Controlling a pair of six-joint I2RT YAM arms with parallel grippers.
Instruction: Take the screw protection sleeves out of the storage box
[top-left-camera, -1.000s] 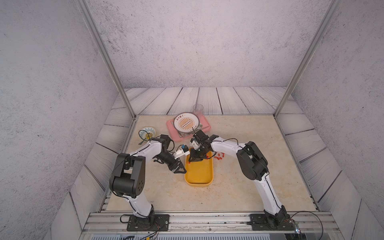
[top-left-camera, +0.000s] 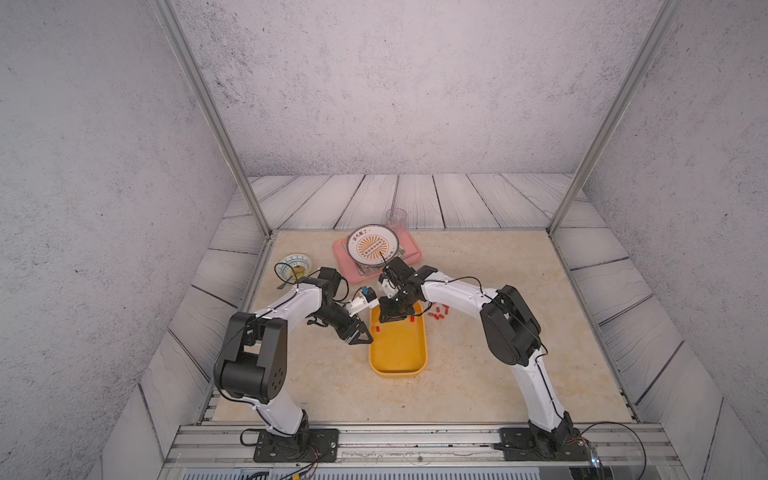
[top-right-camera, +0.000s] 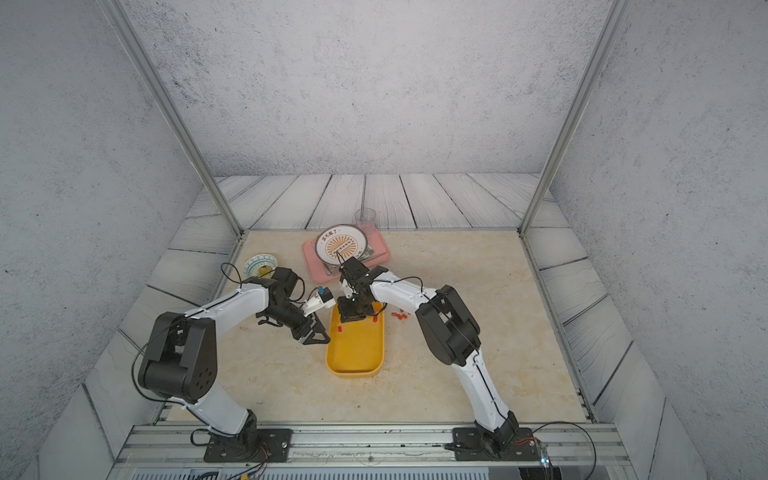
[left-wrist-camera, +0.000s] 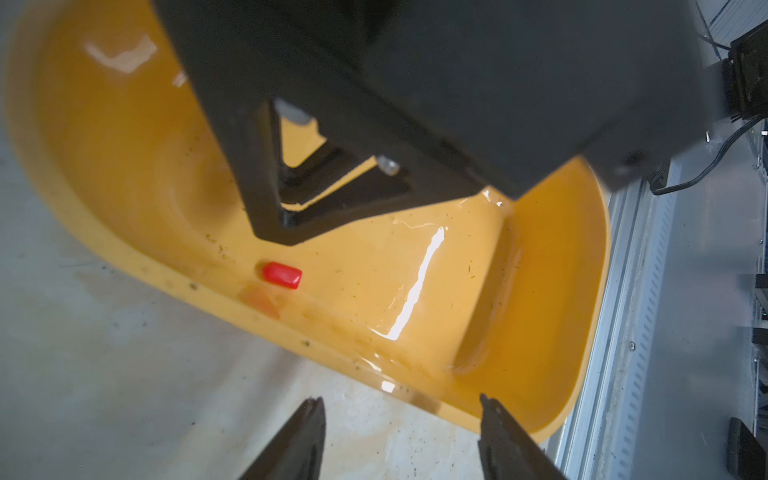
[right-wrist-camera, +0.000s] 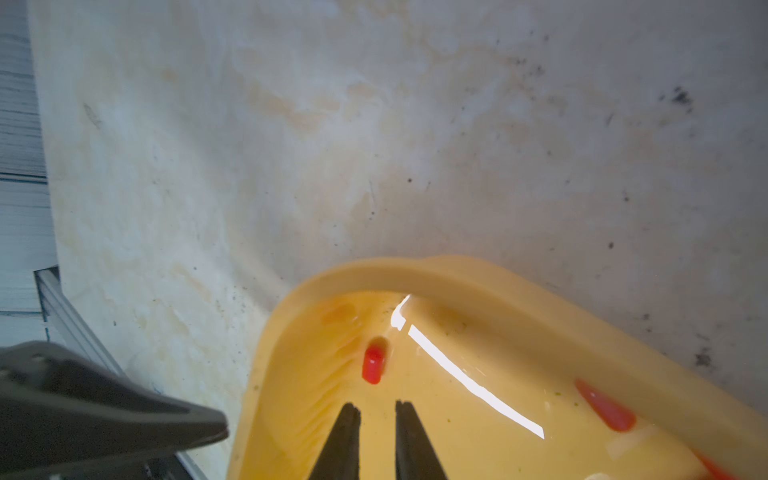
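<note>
The yellow storage box (top-left-camera: 398, 352) holds a few red sleeves: one lies near its side wall; in the right wrist view one (right-wrist-camera: 373, 364) stands out, with another (right-wrist-camera: 608, 406) by the wall. My right gripper hangs over the box's far end, partly open, with nothing visible between its fingertips. My left gripper is open just outside the box's left side, above bare table. Several red sleeves (top-left-camera: 439, 312) lie on the table right of the box.
A pink tray (top-left-camera: 345, 260) with a plate (top-left-camera: 372, 244) and glass stands behind. A bowl (top-left-camera: 296, 264) is at back left. The table's right part is otherwise clear.
Both grippers have shifted slightly up in the top left view. The right arm's elbow has moved slightly right.
</note>
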